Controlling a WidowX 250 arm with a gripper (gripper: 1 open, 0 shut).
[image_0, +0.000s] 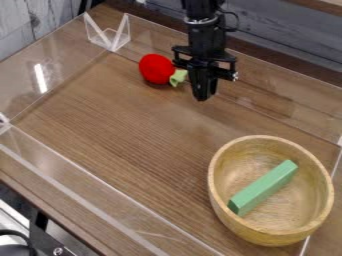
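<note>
My gripper (199, 78) hangs at the top centre of the wooden table (120, 140), shut, with nothing seen between its fingers. Just left of it lies a red object (156, 68) with a pale green part (178, 76) at its right side, close to my fingers; whether they touch cannot be told.
A round tan bowl (287, 220) at the bottom right holds a green bar (263, 186). A clear plastic holder (110, 30) stands at the top left. The middle and left of the table are clear.
</note>
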